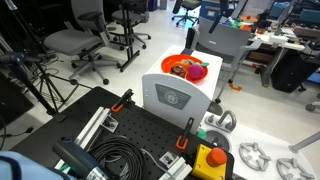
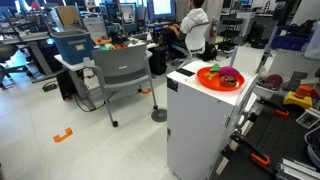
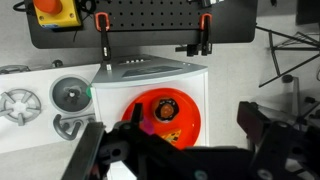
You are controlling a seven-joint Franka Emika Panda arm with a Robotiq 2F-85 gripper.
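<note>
My gripper stands open above the red plate, its dark fingers wide apart with nothing between them in the wrist view. On the red plate (image 3: 190, 112) lie a round brown-and-orange piece (image 3: 166, 107), an orange wedge-like piece (image 3: 172, 137) and a purple piece (image 3: 147, 127), partly hidden by a finger. The plate (image 2: 207, 78) rests on top of a white cabinet (image 2: 195, 125), where the purple piece (image 2: 229, 73) shows at its right side. From the first exterior view, a crimson-purple piece (image 1: 197, 72) sits near the plate's right edge.
Beside the cabinet is a toy counter with a sink (image 3: 70, 95), a faucet (image 3: 70, 128) and burners (image 3: 20, 106). A yellow box with a red button (image 1: 211, 160) stands on the black base, near coiled black cable (image 1: 120, 157). A grey chair (image 2: 122, 72) stands behind.
</note>
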